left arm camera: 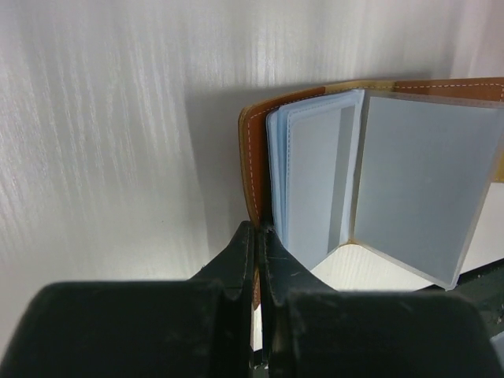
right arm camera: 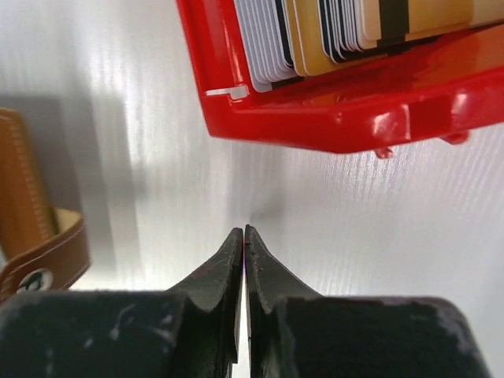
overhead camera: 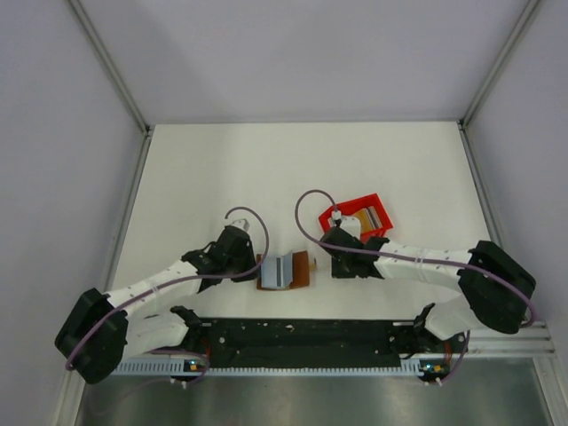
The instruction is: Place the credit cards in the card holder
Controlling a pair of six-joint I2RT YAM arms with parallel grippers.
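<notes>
The brown card holder (overhead camera: pixel 300 270) lies open on the table with pale plastic sleeves (left arm camera: pixel 417 173). My left gripper is shut at its left edge, its fingertips at the brown leather rim; in the left wrist view that thin edge seems to run into them. My right gripper is shut with nothing showing between its fingers, over bare table right of the holder. The red tray (right arm camera: pixel 331 118) of credit cards (right arm camera: pixel 307 35) is just beyond it; the cards stand in rows, white and yellow.
The white table (overhead camera: pixel 222 164) is clear at the back and left. The dark front edge (overhead camera: pixel 302 342) of the table runs below the holder.
</notes>
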